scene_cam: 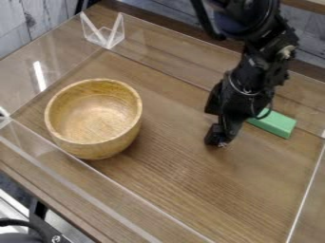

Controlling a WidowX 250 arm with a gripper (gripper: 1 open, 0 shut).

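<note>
My black gripper (219, 120) is low over the right-centre of the wooden table (178, 190), pointing down with its fingers open. Just behind it on the right lies a green block (275, 123), partly hidden by the gripper. Whether anything small sits between the fingertips is hard to tell against the dark fingers.
A large wooden bowl (93, 118) stands at the left of the table. A clear plastic piece (105, 30) is at the back left edge. The front and middle of the table are bare.
</note>
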